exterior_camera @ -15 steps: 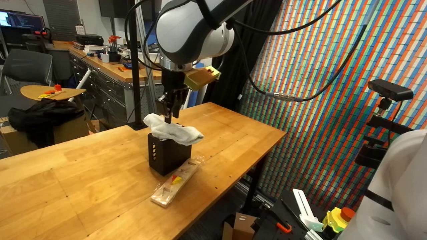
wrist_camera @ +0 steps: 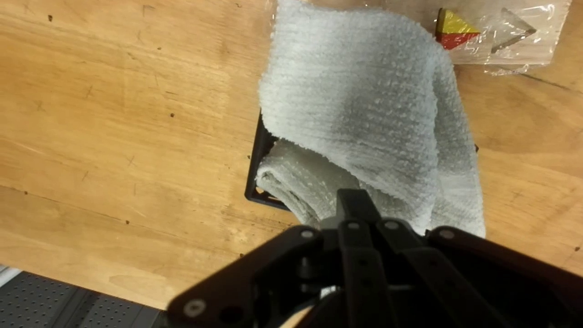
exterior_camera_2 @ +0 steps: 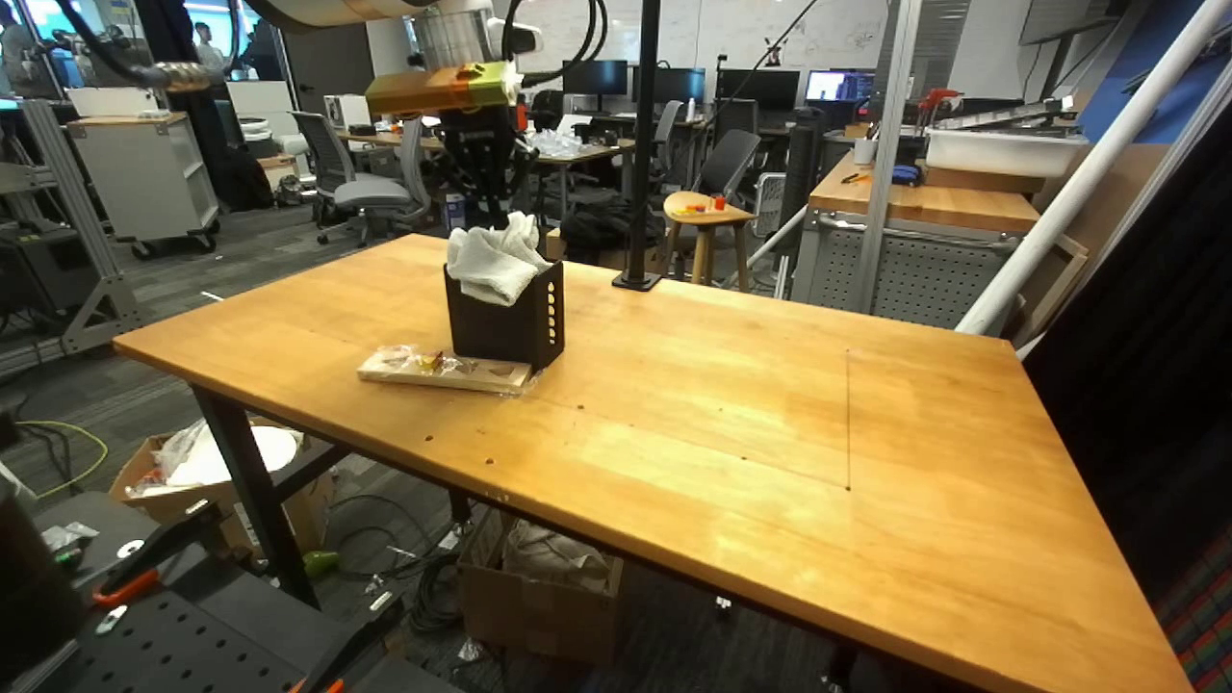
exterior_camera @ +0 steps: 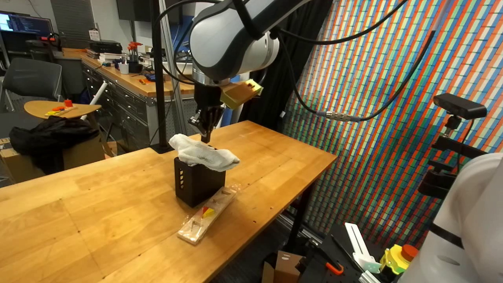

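Observation:
A white towel (exterior_camera: 203,153) lies bunched over the top of a black box (exterior_camera: 199,184), partly inside and partly draped over its rim. In exterior view 2 the towel (exterior_camera_2: 497,261) hangs over the side of the box (exterior_camera_2: 497,324) that faces the camera. My gripper (exterior_camera: 205,140) is just above the towel, pointing down. From the wrist view, the gripper looks shut, its fingertips in front of the towel (wrist_camera: 360,98), with no cloth visible between them. One corner of the box (wrist_camera: 254,188) shows beneath the cloth; its inside is mostly hidden.
A plastic-wrapped wooden board (exterior_camera: 207,215) with a red and yellow piece lies on the table beside the box. A black post (exterior_camera_2: 638,277) stands at the table's edge. Much of the wooden table (exterior_camera_2: 739,439) is bare.
My gripper has shifted slightly right in exterior view 1, and its fingers have come together. The towel, box and wrapped board look unchanged.

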